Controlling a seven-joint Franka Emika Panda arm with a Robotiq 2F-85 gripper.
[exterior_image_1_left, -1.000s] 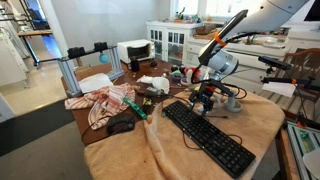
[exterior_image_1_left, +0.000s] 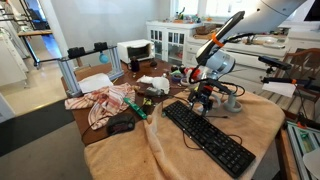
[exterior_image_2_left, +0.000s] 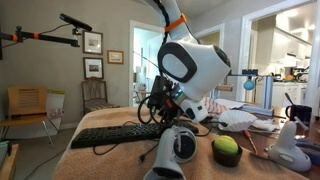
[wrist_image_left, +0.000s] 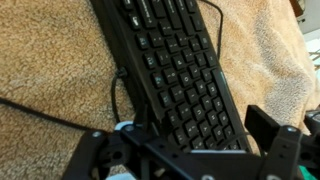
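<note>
A black keyboard (exterior_image_1_left: 210, 135) lies on the tan cloth that covers the table, its cable trailing off. My gripper (exterior_image_1_left: 203, 104) hangs low over the keyboard's far end. In the wrist view the keys of the keyboard (wrist_image_left: 185, 75) run up between my gripper's (wrist_image_left: 200, 138) fingers, which stand wide apart. Nothing is held between them. From the second exterior view, the keyboard (exterior_image_2_left: 110, 135) reaches left from beneath my gripper (exterior_image_2_left: 160, 112); whether the fingertips touch it cannot be told there.
A black mouse (exterior_image_1_left: 121, 122), a green object (exterior_image_1_left: 135, 108) and a striped cloth (exterior_image_1_left: 98, 102) lie to the left. White devices (exterior_image_2_left: 172, 150) and a yellow-green ball (exterior_image_2_left: 227, 144) sit close by the arm. The cloth's front is mostly clear.
The arm and gripper have shifted only very slightly near the keyboard's far end. The keyboard and the other objects stay in place.
</note>
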